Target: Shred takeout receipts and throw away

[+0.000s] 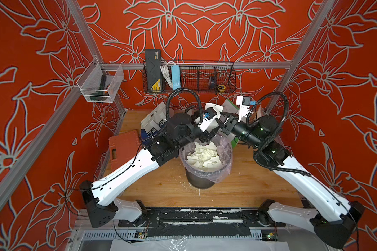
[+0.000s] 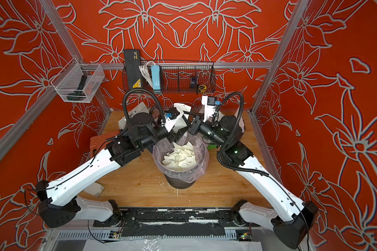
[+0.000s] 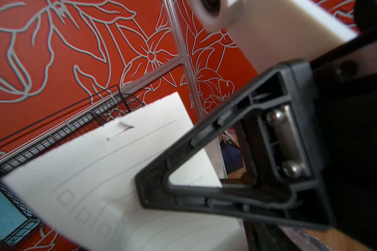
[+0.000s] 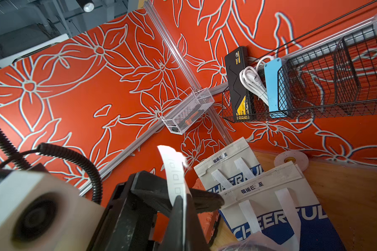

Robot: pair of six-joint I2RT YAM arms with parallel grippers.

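Note:
A white receipt [image 3: 113, 167] with printed lines stands up between my two grippers, above the bin. My right gripper is shut with the thin sheet pinched between its fingertips. Close beside it is my left gripper; one finger [image 3: 188, 136] crosses in front of the paper. How far apart its fingers are cannot be made out. Directly below stands a dark bin [image 1: 199, 180] lined with a translucent bag [image 1: 225, 161]. Torn paper pieces [image 1: 205, 156] fill much of the visible inside.
White and blue bags [image 4: 276, 209] stand at the back left of the table, near an orange case [image 1: 124, 149]. A wire basket [image 1: 196, 79] hangs on the back wall. The wooden table [image 1: 255, 179] is clear right of the bin.

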